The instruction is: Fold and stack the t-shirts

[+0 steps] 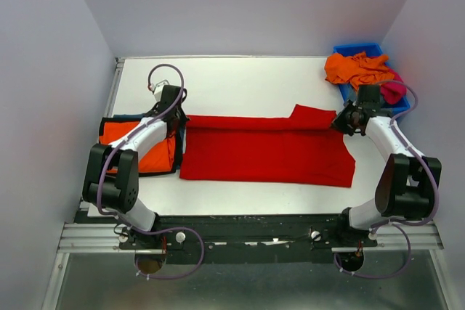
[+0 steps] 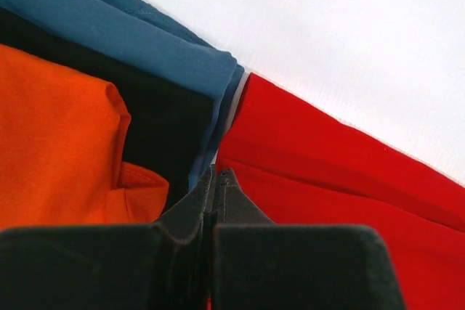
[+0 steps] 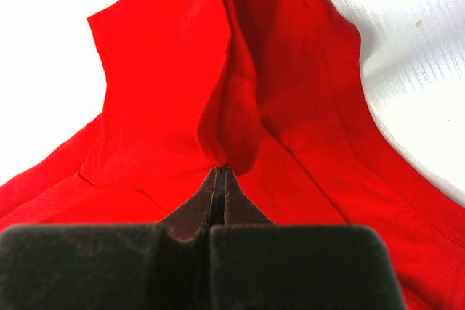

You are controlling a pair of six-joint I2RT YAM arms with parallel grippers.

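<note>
A red t-shirt (image 1: 261, 154) is spread across the middle of the table, its far edge doubled into a band with a flap at the upper right. My left gripper (image 1: 186, 118) is shut at that band's left end; in the left wrist view its tips (image 2: 216, 173) rest at the red cloth beside a pile of orange (image 2: 51, 143), black and blue folded shirts (image 2: 116, 34). My right gripper (image 1: 336, 124) is shut at the right end; in the right wrist view a narrow red fold (image 3: 225, 107) runs into its tips (image 3: 221, 173), so it appears to pinch the cloth.
A blue bin (image 1: 354, 49) with loose orange (image 1: 356, 69) and magenta shirts stands at the back right, next to my right arm. The white table (image 1: 240, 81) is clear behind and in front of the red shirt.
</note>
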